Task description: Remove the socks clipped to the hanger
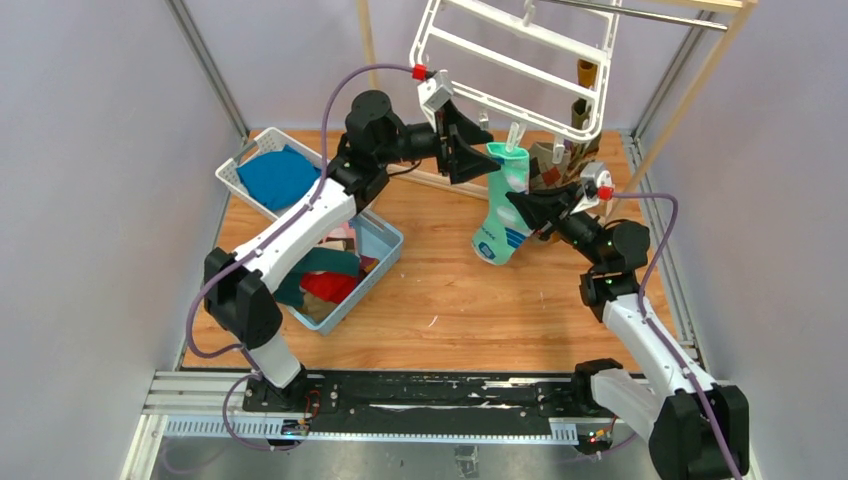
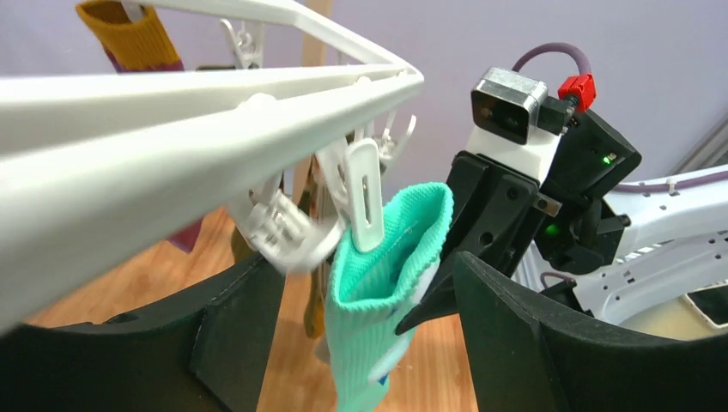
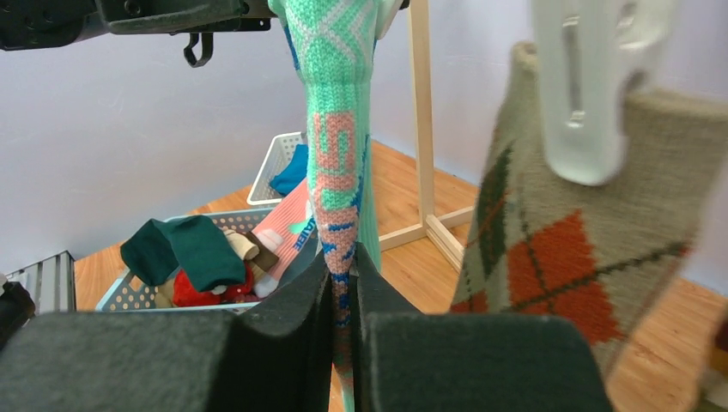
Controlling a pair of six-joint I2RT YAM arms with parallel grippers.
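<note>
A mint sock (image 1: 498, 215) hangs from a white clip (image 2: 367, 193) on the white hanger (image 1: 515, 105). My right gripper (image 1: 515, 200) is shut on its middle, from the right; in the right wrist view the knit runs down between the fingers. My left gripper (image 1: 480, 160) is open beside the sock's top, and in the left wrist view the cuff and clip stand between its fingers, not gripped. An argyle sock (image 3: 558, 257) hangs from another clip, close on the right in the right wrist view. More socks (image 2: 129, 34) hang behind.
At the left, a white basket (image 1: 230, 175) with blue cloth and a blue basket (image 1: 390, 255) of mixed socks stand on the wooden floor. A wooden frame (image 3: 423, 129) holds the hanger. The floor's front middle is clear.
</note>
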